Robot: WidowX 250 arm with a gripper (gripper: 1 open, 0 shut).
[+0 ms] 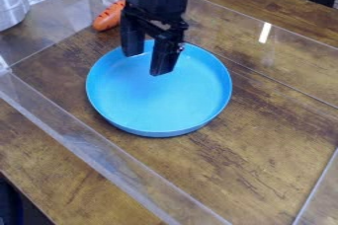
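My black gripper (148, 37) hangs from the top centre with its fingers spread open, nothing visible between them. It is over the back part of a round blue plate (157, 91), whose surface is bare. An orange carrot-like object (109, 17) lies behind and left of the gripper, with something light yellow-green partly hidden beside it.
The wooden table (251, 170) is clear on the right and at the front. Clear plastic or glass edging (93, 170) runs along the left. A dark edge lies at the back right.
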